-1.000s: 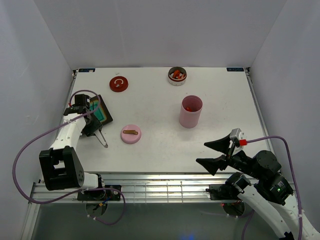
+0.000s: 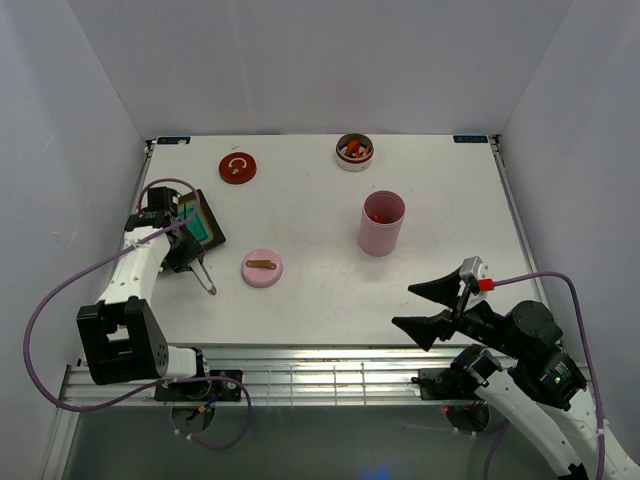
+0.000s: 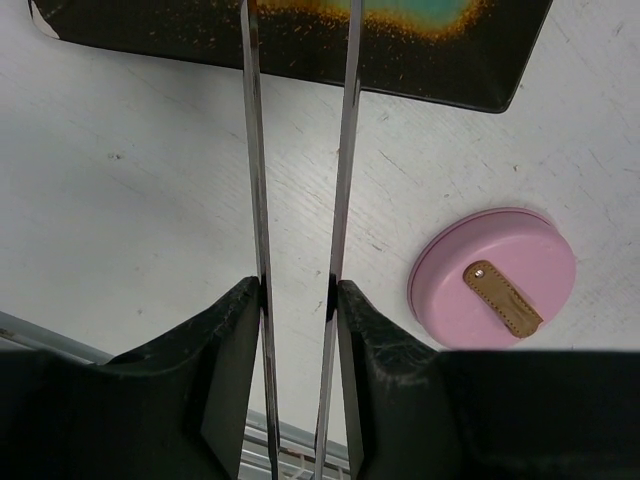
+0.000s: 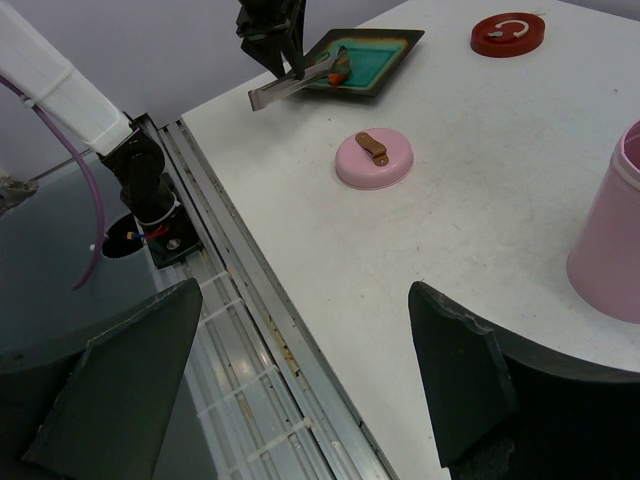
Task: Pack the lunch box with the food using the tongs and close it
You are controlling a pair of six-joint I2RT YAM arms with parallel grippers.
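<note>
My left gripper has metal tongs between its fingers, over the near edge of a dark-rimmed teal tray. Food at the tongs' far end shows small in the right wrist view. A pink lid with a brown tab lies right of it, a dark red lid behind. A pink container with something red inside stands centre-right, and a round tin with food at the back. My right gripper hangs open and empty at the front right.
The far right of the white table is clear. The front rail runs along the near edge, and walls enclose the back and sides.
The left arm has shifted very slightly at the tray. The right arm and the objects on the table look unchanged.
</note>
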